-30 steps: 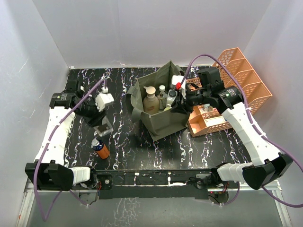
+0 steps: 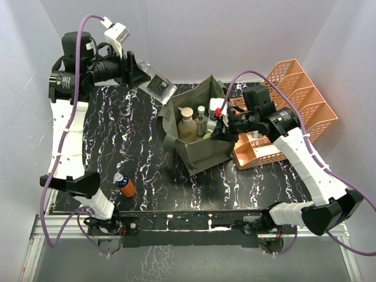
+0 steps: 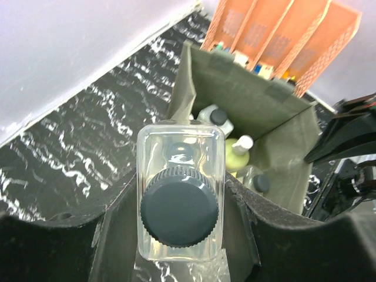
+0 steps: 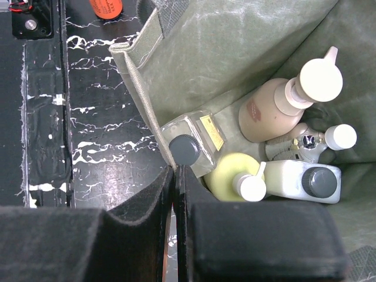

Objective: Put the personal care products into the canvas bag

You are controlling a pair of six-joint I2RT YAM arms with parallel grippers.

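Observation:
My left gripper point(image 2: 134, 75) is shut on a clear bottle with a dark cap point(image 3: 179, 208), raised left of and above the canvas bag point(image 2: 194, 154). My right gripper is shut on the bag's rim point(image 4: 144, 100). Inside the bag are a beige pump bottle point(image 4: 261, 114), a clear white-capped bottle point(image 4: 294, 147), a white bottle point(image 4: 285, 176), a yellow bottle point(image 4: 226, 176) and a clear dark-capped container point(image 4: 202, 135). An orange bottle with a dark top point(image 2: 125, 185) is on the table near the front left.
An orange compartment rack point(image 2: 311, 111) sits right of the bag, partly behind my right arm. The black marbled table point(image 2: 111, 135) has free room left of the bag, with walls at the back and sides.
My left gripper has risen from the table's left and moved toward the back and right, carrying the clear bottle. The right arm is almost unchanged.

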